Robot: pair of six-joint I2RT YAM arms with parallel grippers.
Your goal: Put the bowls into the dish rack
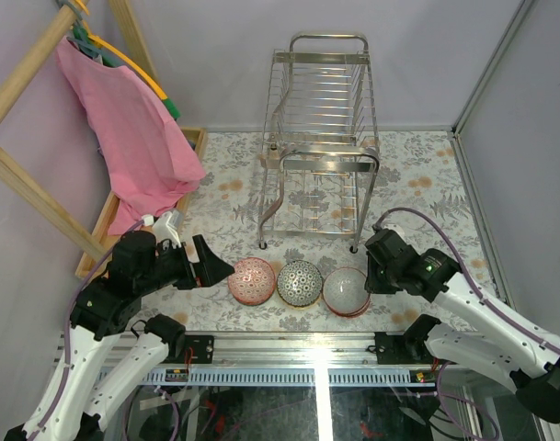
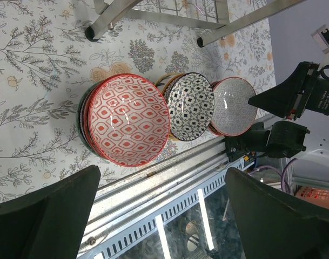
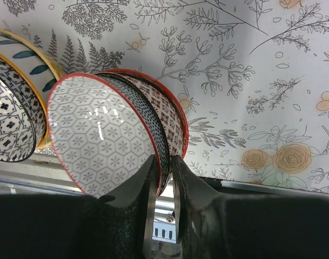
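Note:
Three stacks of bowls stand in a row: red-patterned [image 1: 252, 280], black-and-white [image 1: 300, 283], and a red-rimmed grey-white one [image 1: 345, 290]. The metal dish rack [image 1: 321, 59] stands behind them. My right gripper [image 1: 371, 283] is shut on the rim of the grey-white top bowl [image 3: 102, 135], at the right side of that stack. My left gripper [image 1: 220, 262] stands open left of the red-patterned stack, nothing between its fingers.
A pink cloth [image 1: 132, 138] hangs on a wooden frame at the left. Walls bound the back and right. Tabletop [image 1: 417, 175] right of the rack is clear.

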